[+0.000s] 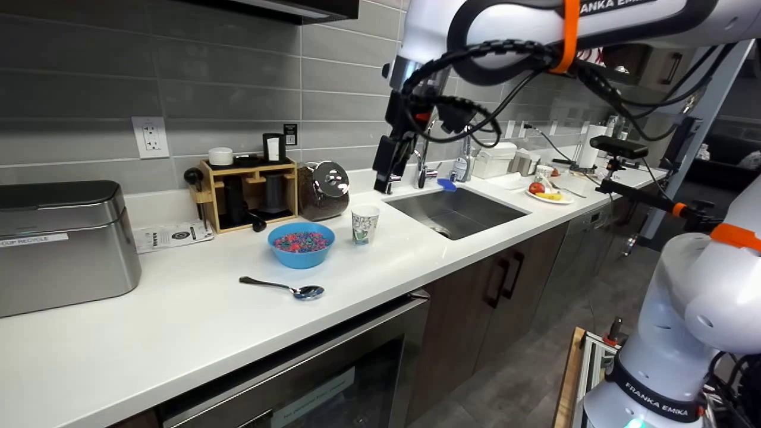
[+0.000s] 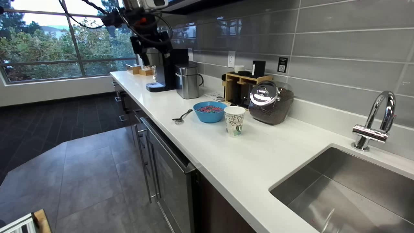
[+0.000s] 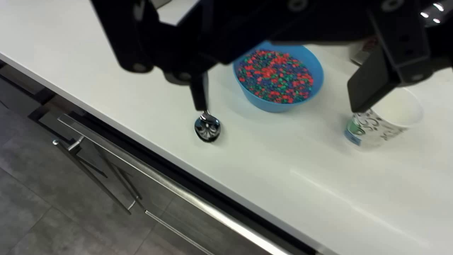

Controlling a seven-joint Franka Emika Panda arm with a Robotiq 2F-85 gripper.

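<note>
My gripper is open, with wide-apart black fingers (image 3: 198,94) and nothing held between them. In exterior view 1 it hangs well above the counter near the sink. Below lies a metal spoon (image 1: 307,292) on the bare counter, part of its handle hidden by a finger in the wrist view. Beside it sits a blue bowl (image 1: 301,261) filled with small red, blue and green pieces. A patterned paper cup (image 2: 234,123) stands upright to the bowl's sink side; in the wrist view the right finger overlaps its edge.
Behind the bowl and cup are a wooden organizer (image 1: 292,191) and a tilted glass jar (image 2: 269,103). A steel bin (image 1: 68,249) stands at the left. The sink (image 2: 349,186) opens to the right. The counter's front strip is clear.
</note>
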